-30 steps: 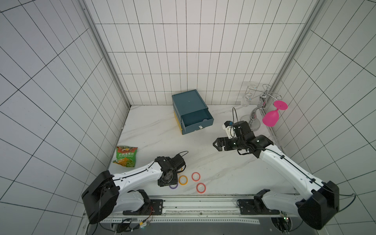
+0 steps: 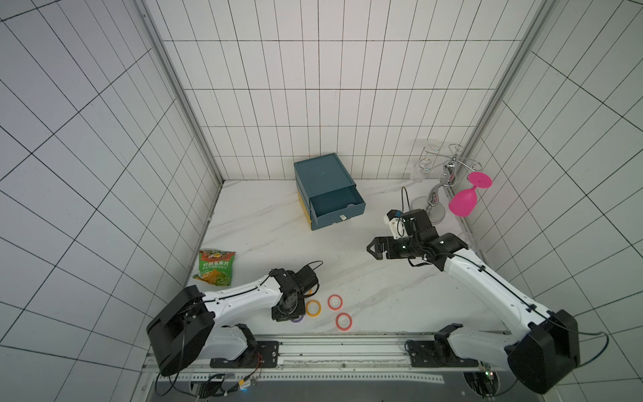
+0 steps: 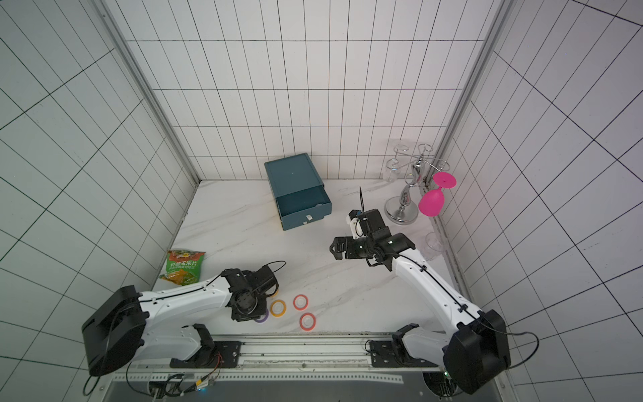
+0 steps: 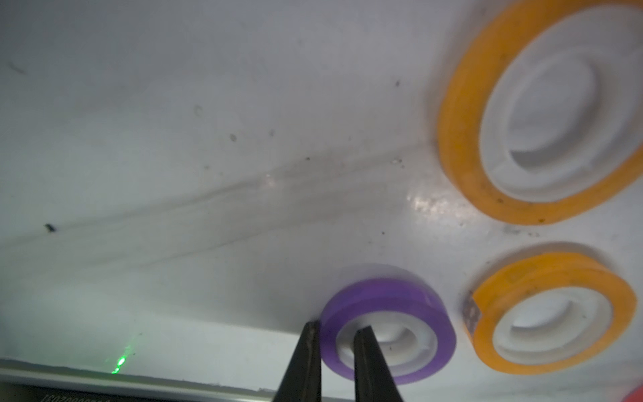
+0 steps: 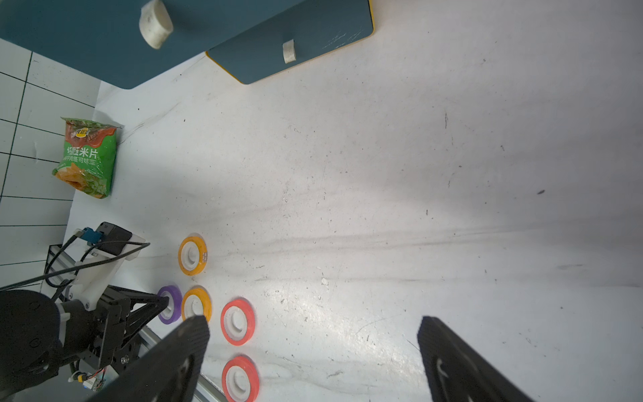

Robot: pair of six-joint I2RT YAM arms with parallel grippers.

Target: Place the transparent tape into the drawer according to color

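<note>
The purple tape [image 4: 418,305] has its left rim pinched between the fingertips of my left gripper, one tip outside the ring and the other in its white core. Two orange tapes lie nearby on the table: a larger orange tape [image 4: 462,127] and a smaller orange tape [image 4: 489,341]. Two red rolls, the upper red tape [image 5: 249,320] and the lower red tape [image 5: 249,365], sit farther right. At the back, the blue-grey cabinet [image 2: 323,173] has its upper drawer [image 2: 339,217] pulled out and its lower one closed. My right gripper stands open over bare table.
A green snack bag [image 2: 215,268] lies at the table's left edge. On the right stands a metal glass rack [image 3: 402,209] with a pink goblet [image 3: 432,201]. The table between the tapes and the cabinet is clear.
The left gripper moved in slightly. The right gripper shifted slightly, still open; the drawer stayed as it was.
</note>
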